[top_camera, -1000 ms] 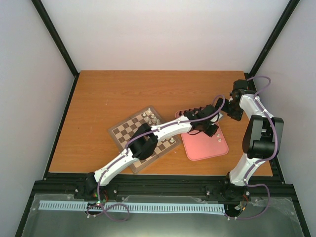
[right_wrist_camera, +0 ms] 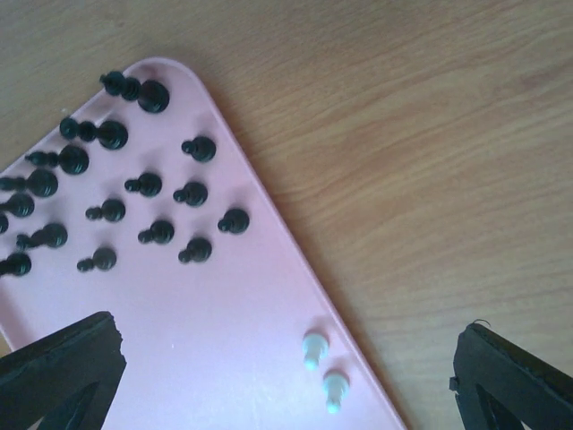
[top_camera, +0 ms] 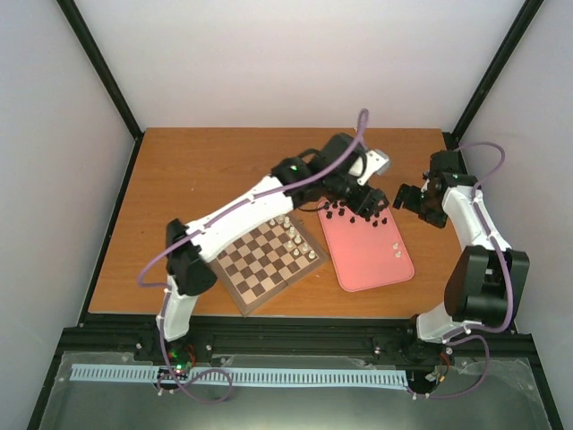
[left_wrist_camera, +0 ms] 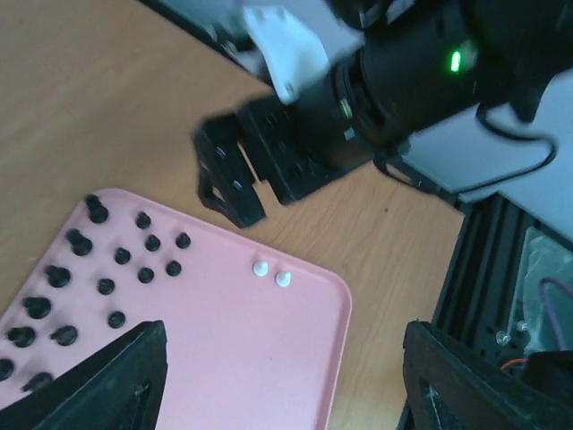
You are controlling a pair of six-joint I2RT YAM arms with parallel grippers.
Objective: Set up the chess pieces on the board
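The chessboard (top_camera: 261, 260) lies in the middle of the table, with several white pieces (top_camera: 295, 240) standing on it; the left arm covers part of it. To its right, a pink tray (top_camera: 363, 264) carries many black pieces at its far end. Two white pawns, one pawn (right_wrist_camera: 315, 348) and another pawn (right_wrist_camera: 336, 389), lie near the tray's edge. Over the tray's far end hangs my left gripper (top_camera: 372, 206), its fingers (left_wrist_camera: 121, 372) partly open with nothing between them. My right gripper (top_camera: 415, 206) is open and empty above the table, just right of the tray.
Both grippers are close together near the tray's far right side. The purple cable (top_camera: 269, 190) runs along the left arm. Bare wood (top_camera: 206, 170) stretches across the table's far left.
The left arm has risen and swung toward the back, its gripper now higher and nearer the tray's far end. The right arm has shifted slightly.
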